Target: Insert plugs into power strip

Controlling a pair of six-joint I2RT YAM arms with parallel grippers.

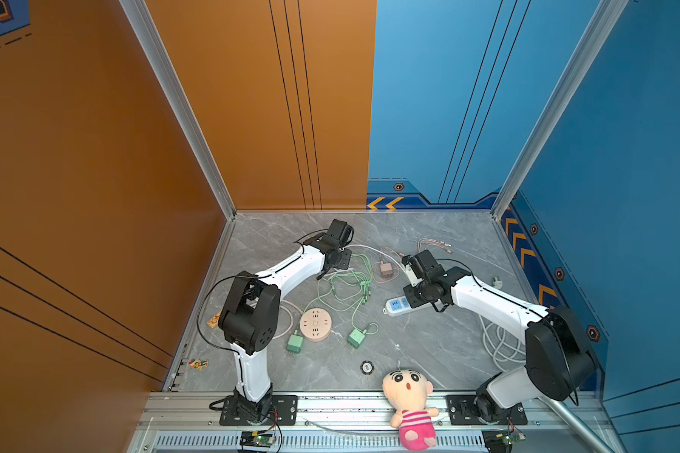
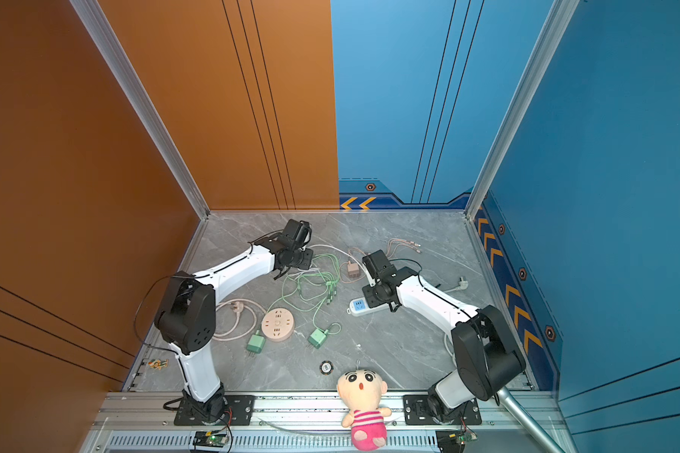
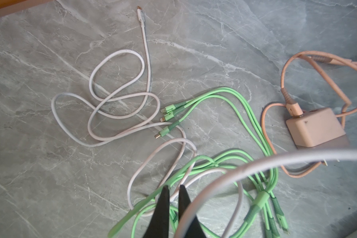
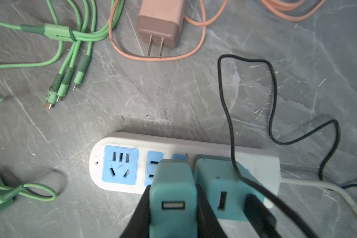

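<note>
In the right wrist view, my right gripper is shut on a teal charger block [image 4: 173, 178] over the white power strip [image 4: 115, 138]. The block's prongs are hidden, so I cannot tell whether they are in a socket. Beside it, a second teal block [image 4: 222, 190] with a black cable sits on the strip. The five-hole blue socket [image 4: 121, 164] at the strip's left end is empty. My left gripper is shut above tangled green cables [image 3: 230, 154]. A white cable [image 3: 265, 160] arches across its right finger; whether the fingers pinch it is unclear.
A pink charger [image 3: 317, 129] lies behind the strip. A round beige socket [image 1: 315, 324] and two green chargers, one left [image 1: 294, 343] and one right [image 1: 356, 337], stand front left. A doll [image 1: 408, 400] lies at the front edge. Table before the strip is otherwise clear.
</note>
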